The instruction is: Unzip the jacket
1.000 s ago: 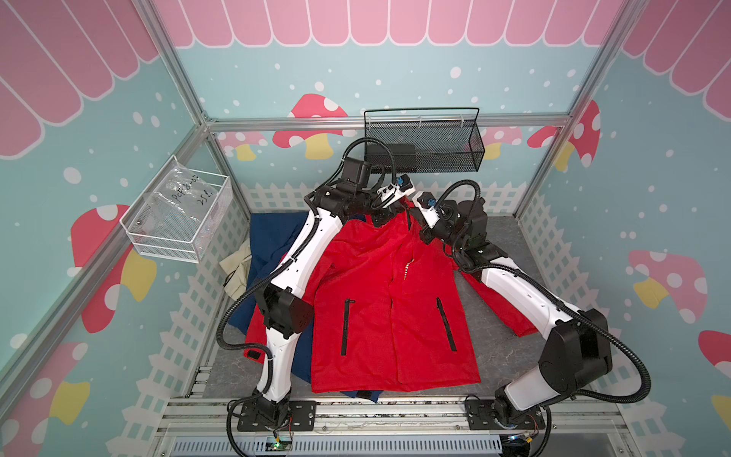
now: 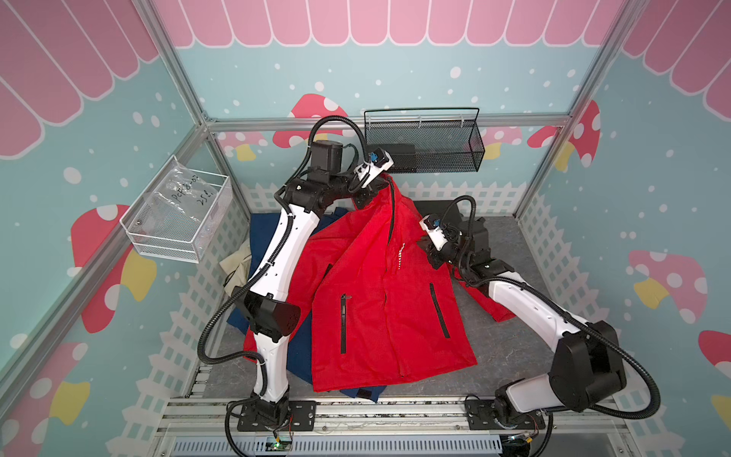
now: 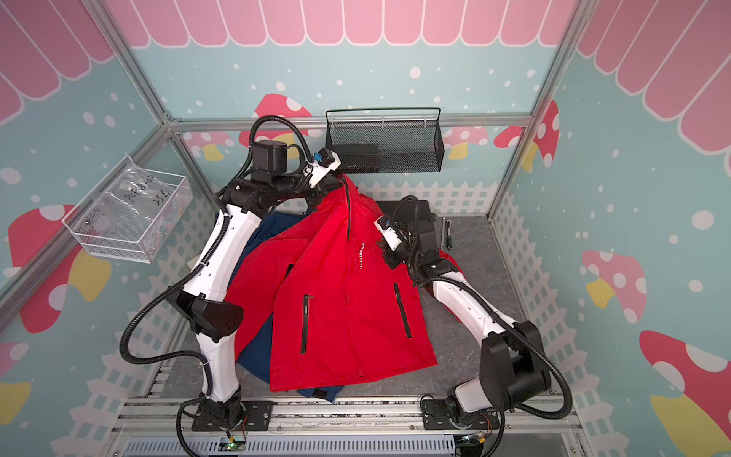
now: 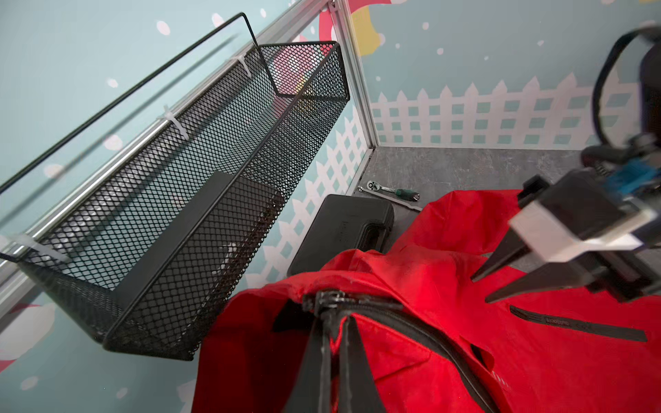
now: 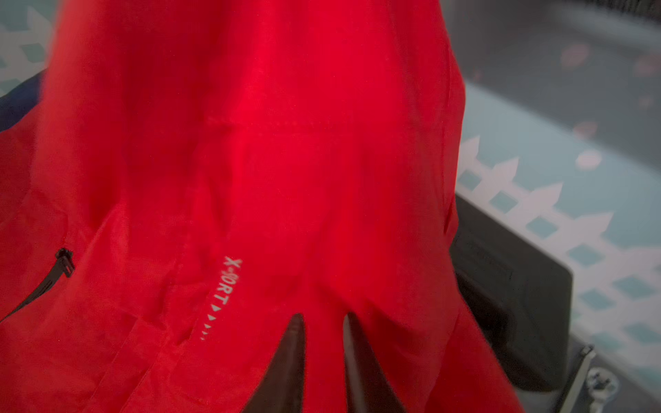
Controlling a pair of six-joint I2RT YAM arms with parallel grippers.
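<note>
The red jacket (image 2: 358, 320) lies spread out, its collar lifted toward the back by my left gripper, which is shut on the collar by the zipper top. The dark zipper (image 4: 440, 351) runs down from there, visible along the upper front in the top views. My right gripper is part open over the jacket's chest beside the white lettering (image 5: 223, 282), with only red cloth visible behind the gap between its fingers.
A black mesh basket (image 4: 158, 234) hangs on the back wall, a black case (image 4: 323, 234) and tools (image 4: 392, 194) below it. A white basket (image 2: 175, 236) hangs at left. Blue cloth (image 2: 262, 236) lies under the jacket.
My left gripper has risen back and leftward, pulling the collar up with more zipper showing. My right gripper has moved down toward the front, away from the left one.
</note>
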